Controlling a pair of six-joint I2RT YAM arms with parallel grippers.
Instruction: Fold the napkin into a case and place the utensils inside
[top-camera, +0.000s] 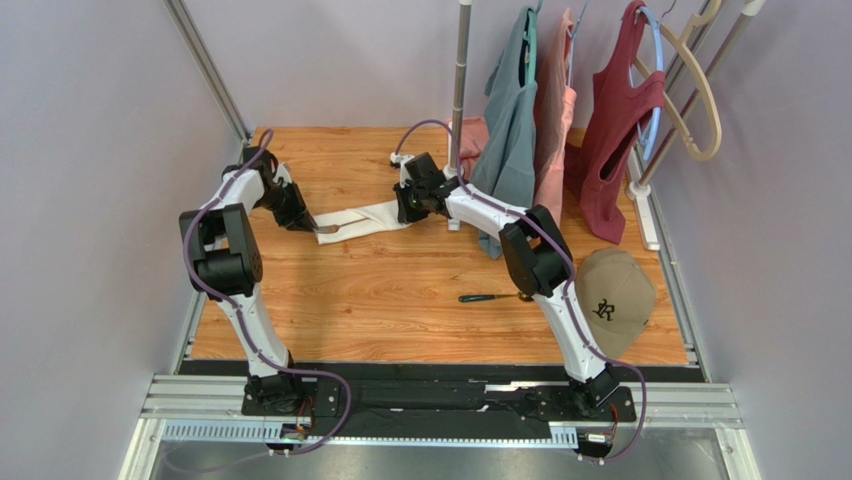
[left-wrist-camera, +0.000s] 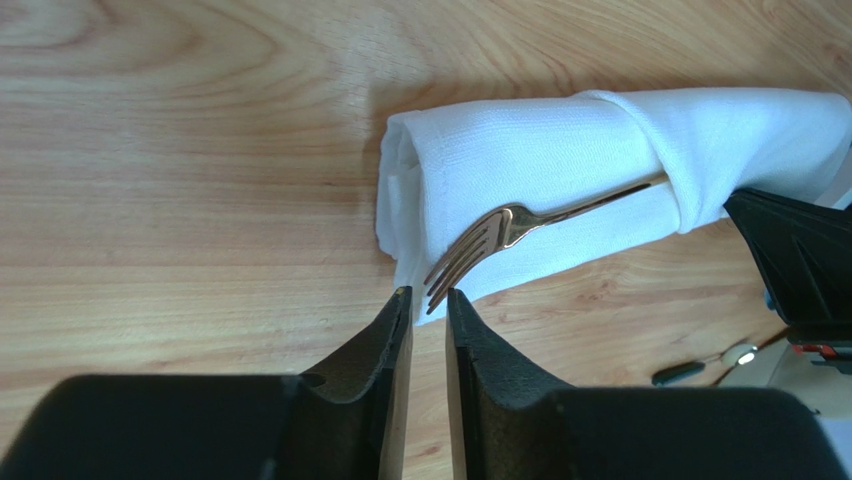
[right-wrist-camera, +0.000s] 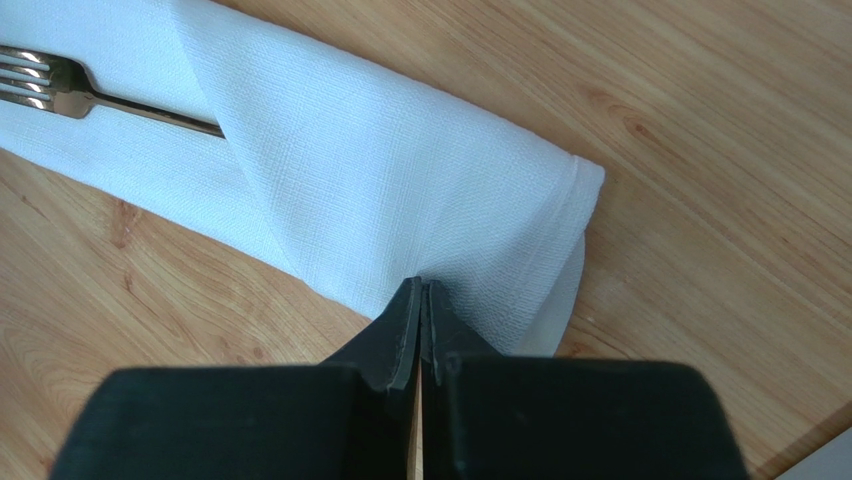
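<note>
The white napkin (top-camera: 365, 215) lies folded into a long strip, its fold (right-wrist-camera: 380, 170) crossing over the handle of a fork (left-wrist-camera: 500, 235), whose tines show at the napkin's left end. My left gripper is part open at that end, its tips just beside the tines, nothing seen held. My right gripper is shut with its tips at the lower edge of the napkin's folded right end; no cloth shows between its fingers. A dark-handled utensil (top-camera: 480, 297), with a metal head partly behind the right arm, lies on the wood below the napkin.
A clothes rack with hanging garments (top-camera: 510, 120) fills the back right of the board. A tan cap (top-camera: 625, 300) lies at the front right. The wooden surface (top-camera: 350, 300) in front of the napkin is otherwise clear.
</note>
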